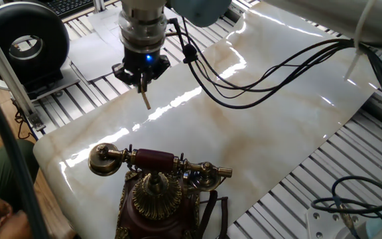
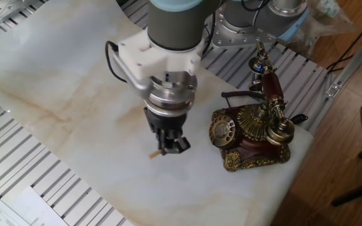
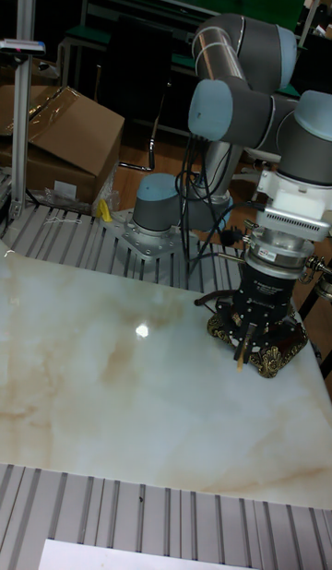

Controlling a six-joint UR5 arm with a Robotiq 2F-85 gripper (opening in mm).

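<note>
My gripper [image 1: 143, 85] hangs above the marble-patterned board, shut on a thin tan stick [image 1: 146, 101] that juts down at a slant. The same stick [image 2: 155, 154] shows below the gripper [image 2: 164, 148] in the second view, clear of everything beneath it. An antique-style rotary telephone [image 1: 155, 199], dark red with brass trim, stands upright with its handset [image 1: 154, 159] on the cradle. Its dial [image 2: 222, 132] faces toward the gripper's side. In the third view the gripper [image 3: 244, 346] hides much of the telephone [image 3: 267, 362].
The glossy board [image 3: 108, 393] is otherwise bare, leaving wide free room. Loose black cables [image 1: 244, 99] loop from the arm. White papers [image 1: 95, 56] and a black ring-shaped device [image 1: 52, 40] lie beyond the board. A person's hands [image 1: 2, 219] rest off its edge.
</note>
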